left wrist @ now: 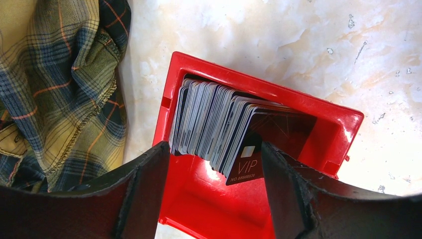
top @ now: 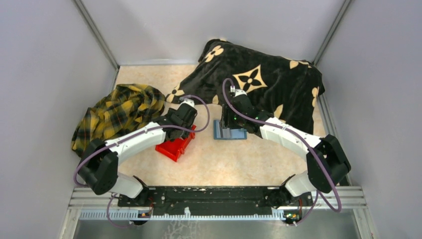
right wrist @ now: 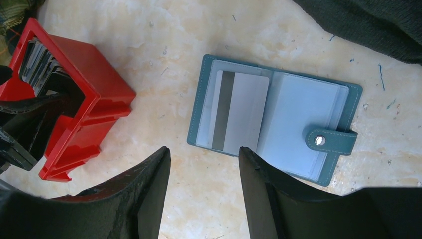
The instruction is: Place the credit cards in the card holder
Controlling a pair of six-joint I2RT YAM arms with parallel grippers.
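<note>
A row of cards (left wrist: 206, 119), a dark VIP card (left wrist: 246, 167) at its end, lies in the red box (left wrist: 196, 204) at the left. My left gripper is low over that box, its fingers apart at either side of the row; whether they touch any card I cannot tell. The blue card holder (right wrist: 298, 114) lies open in the middle of the table, a pale card with a grey stripe (right wrist: 241, 109) in its left side. Just below it in the right wrist view, my right gripper is open and empty.
A plaid cloth (top: 117, 114) lies along the left, close to the red box. A black patterned blanket (top: 268, 74) covers the back right. Bare table (top: 209, 164) is free in front of the holder.
</note>
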